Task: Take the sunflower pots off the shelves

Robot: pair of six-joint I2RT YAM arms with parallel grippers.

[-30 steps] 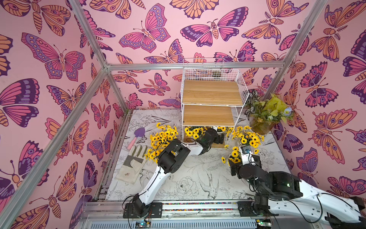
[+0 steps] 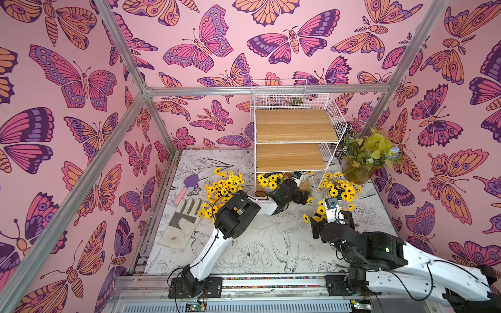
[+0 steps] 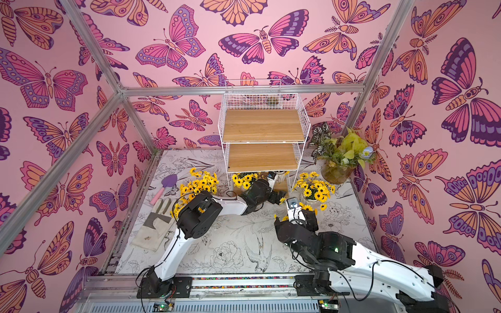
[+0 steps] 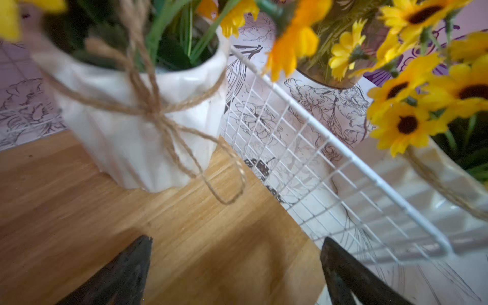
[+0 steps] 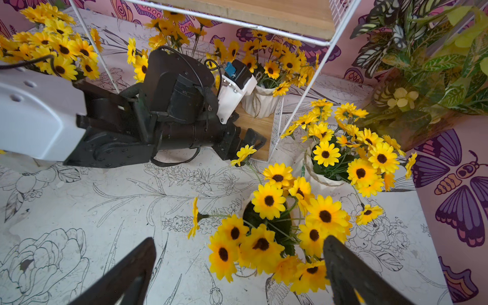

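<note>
On the bottom board (image 4: 264, 244) of the white wire shelf stands a white sunflower pot (image 4: 137, 127) with a twine bow. My left gripper reaches in at that level, open and empty, the pot ahead of it and apart from its fingers. More sunflowers (image 2: 268, 180) show at the bottom level's left side. Both the top board (image 2: 294, 125) and middle board (image 2: 286, 157) look bare. Over the table, my right gripper is open near the front sunflowers (image 5: 269, 244), with no pot gripped. Another sunflower pot (image 5: 325, 175) stands right of the shelf.
Sunflowers (image 2: 221, 190) stand on the table left of the shelf, close to my left arm. A glove (image 2: 180, 224) and a purple trowel (image 2: 191, 181) lie farther left. A leafy plant (image 2: 368, 156) fills the back right corner. Front-centre table is clear.
The shelf has shifted slightly right from its position one second ago. My left wrist has turned and tilted a little at the bottom level. The right gripper has moved slightly left.
</note>
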